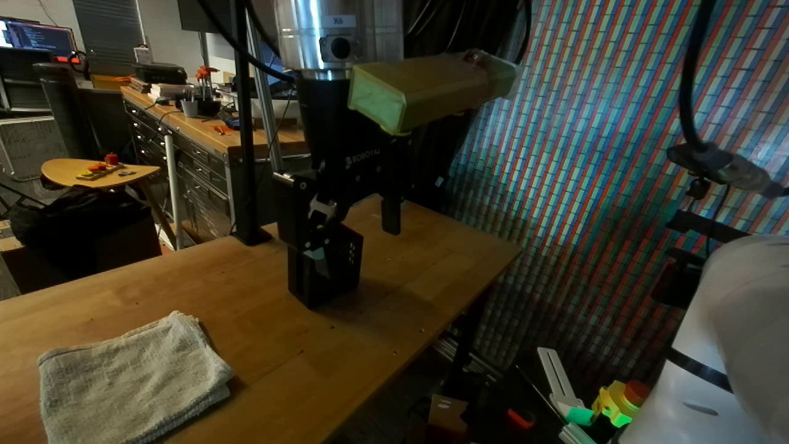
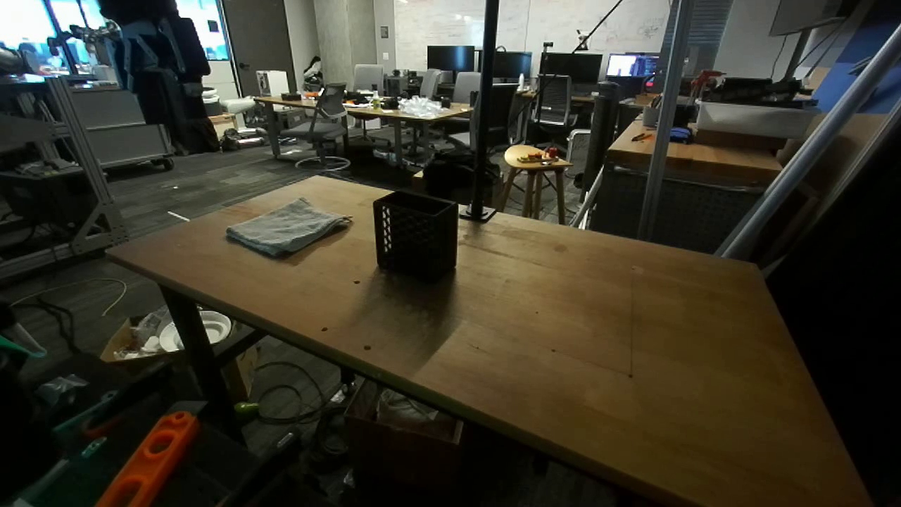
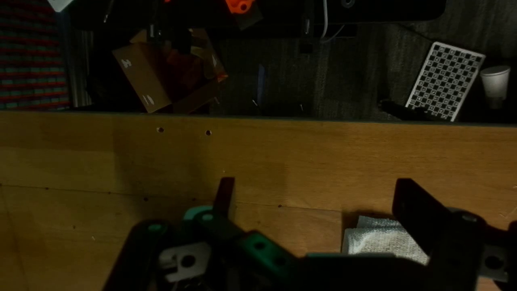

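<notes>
My gripper [image 1: 356, 245] hangs over the table in exterior view 1, its two black fingers wide apart. In that view it overlaps a black crate-like basket [image 1: 353, 266] with holes in its side; whether they touch is not clear. Exterior view 2 shows the basket [image 2: 415, 236] upright on the table, while the gripper is out of that picture. A folded grey towel [image 1: 133, 381] lies flat to one side of the basket. From the wrist view, the open gripper has bare wood between its fingertips, and part of the towel [image 3: 383, 241] shows near one finger.
The wooden table [image 2: 591, 338] is largely clear. A black post [image 2: 483, 127] rises at its far edge close to the basket. Off the near edge, on the floor, stands a cardboard box [image 3: 145, 72]. A striped curtain [image 1: 592, 148] hangs beyond the table's end.
</notes>
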